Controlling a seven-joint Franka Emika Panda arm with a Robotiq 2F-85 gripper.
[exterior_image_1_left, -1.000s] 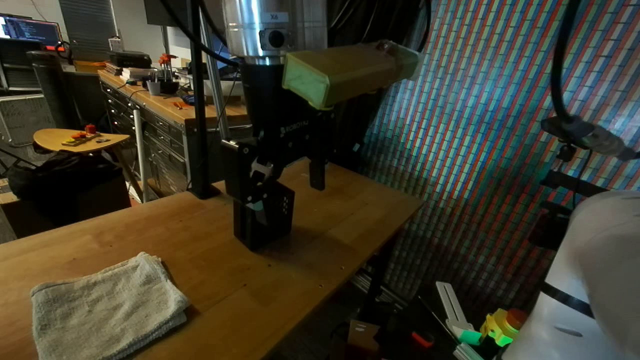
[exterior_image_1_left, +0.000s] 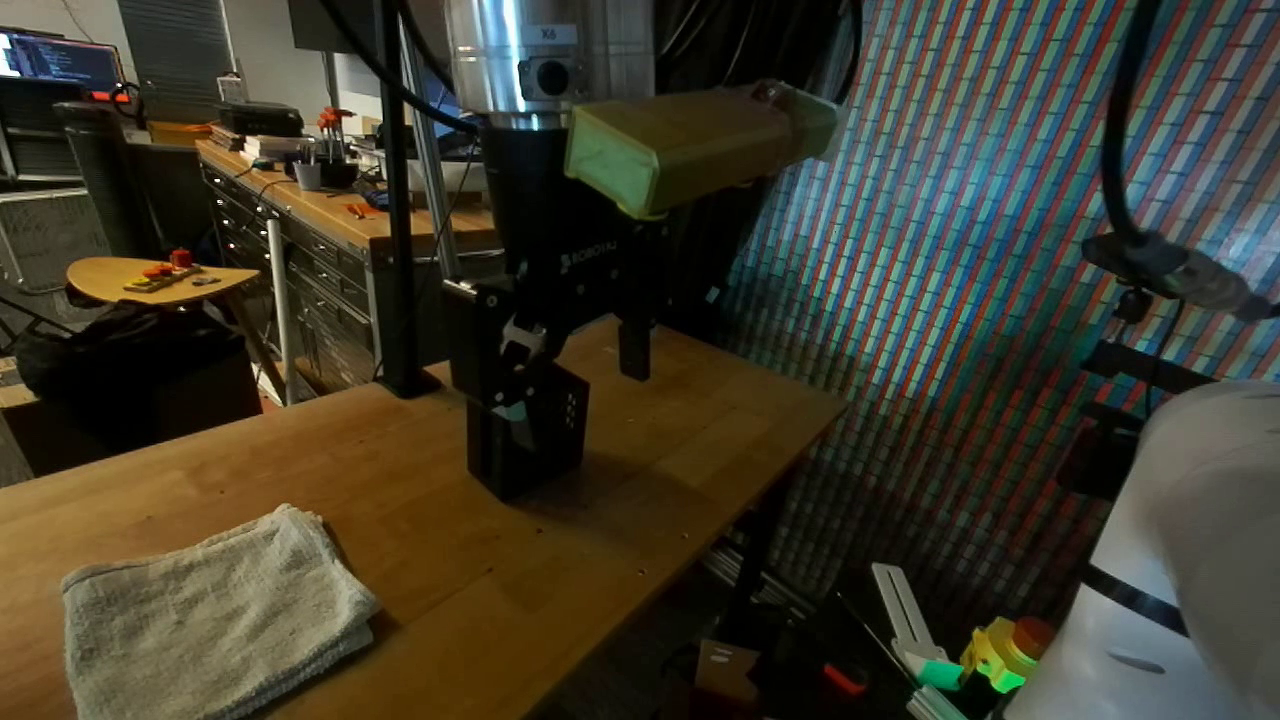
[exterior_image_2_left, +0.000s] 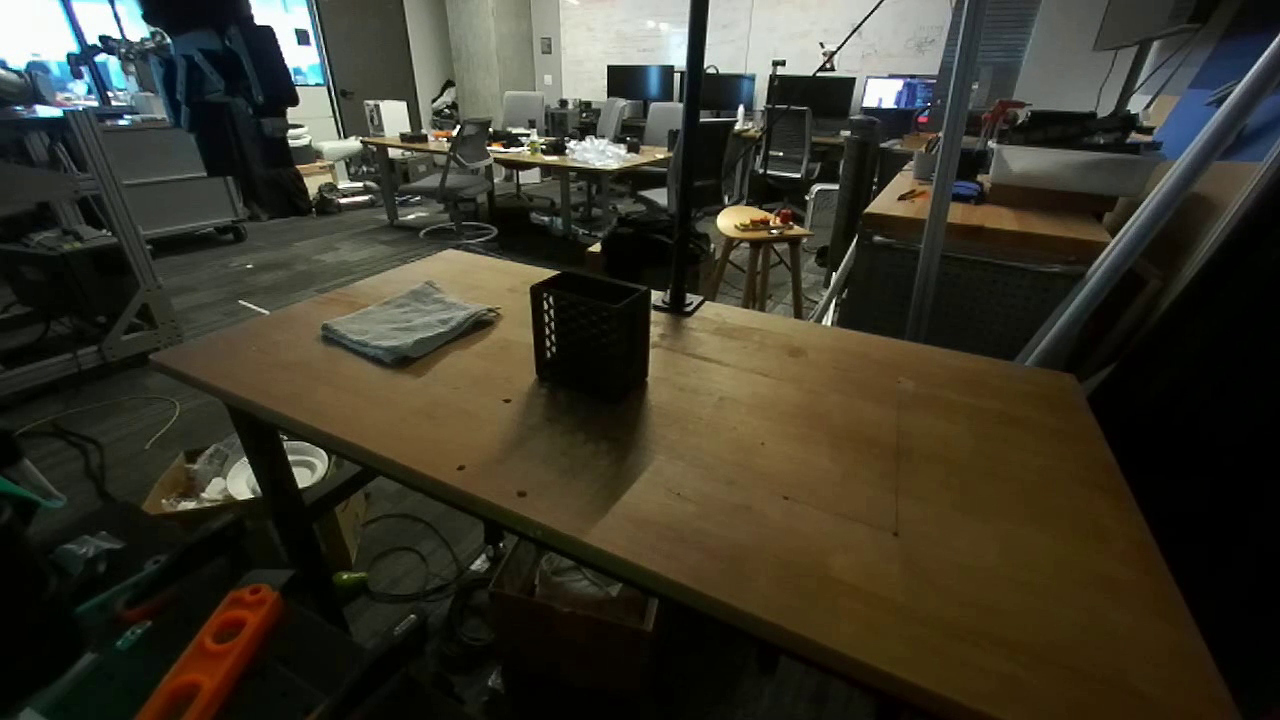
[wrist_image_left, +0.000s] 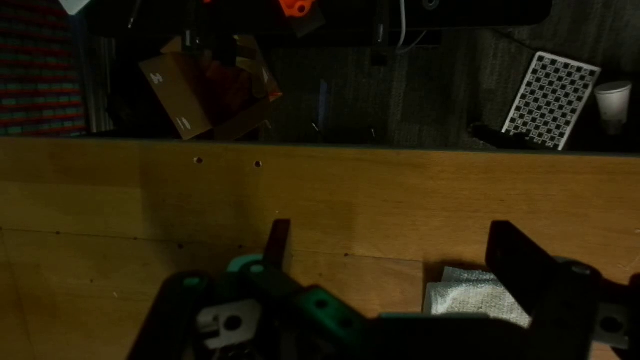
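My gripper (exterior_image_1_left: 578, 406) hangs over the wooden table, fingers wide apart, with nothing visible between the fingertips. In the wrist view the gripper shows bare tabletop across most of its gap. A small black crate (exterior_image_2_left: 590, 334) with perforated sides stands upright on the table. From exterior view 1 the crate (exterior_image_1_left: 561, 432) is partly covered by one finger; whether they touch cannot be told. A folded grey cloth (exterior_image_1_left: 216, 612) lies flat, apart from the crate. One corner of the cloth (wrist_image_left: 474, 297) shows beside the right finger in the wrist view.
The table (exterior_image_2_left: 840, 480) is clear over its wide right part in exterior view 2. A black post (exterior_image_2_left: 686, 156) rises at the table's far edge, close to the crate. An open cardboard box (wrist_image_left: 180, 96) sits on the floor beyond the table edge.
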